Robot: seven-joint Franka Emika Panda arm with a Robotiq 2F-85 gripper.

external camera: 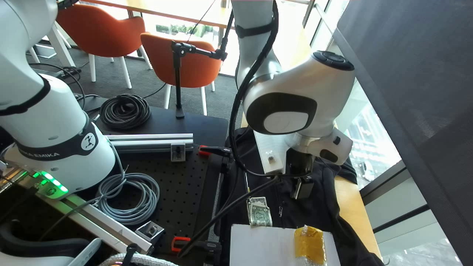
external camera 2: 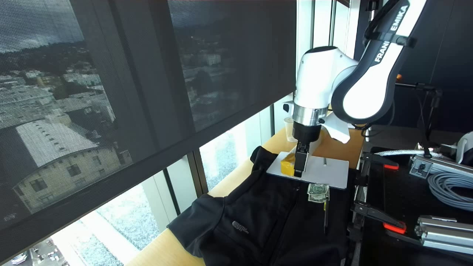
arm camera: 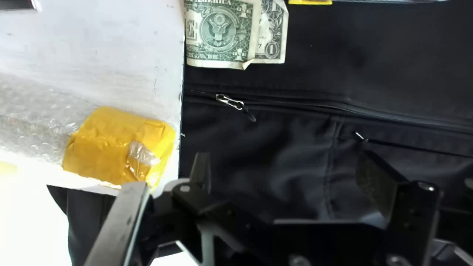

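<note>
My gripper is open and empty, hanging over the black jacket (arm camera: 275,155) beside the white board's edge. In exterior view 1 it (external camera: 303,188) stands farther back than the board (external camera: 261,241). On that board lies a bubble-wrapped package with yellow tape (arm camera: 111,144), near the left finger in the wrist view. Exterior view 2 shows the gripper (external camera 2: 301,164) overlapping part of the yellow package (external camera 2: 287,164). Folded dollar bills (arm camera: 219,33) lie at the board's edge on the jacket, apart from the gripper.
A thin pen-like item with a yellow end (external camera 2: 326,215) lies near the bills. Clamps with red tips (external camera: 180,244) line the black table's edge. A translucent cup (external camera 2: 290,129) stands behind the gripper. The window blind (external camera: 412,79) hangs close to the arm's side.
</note>
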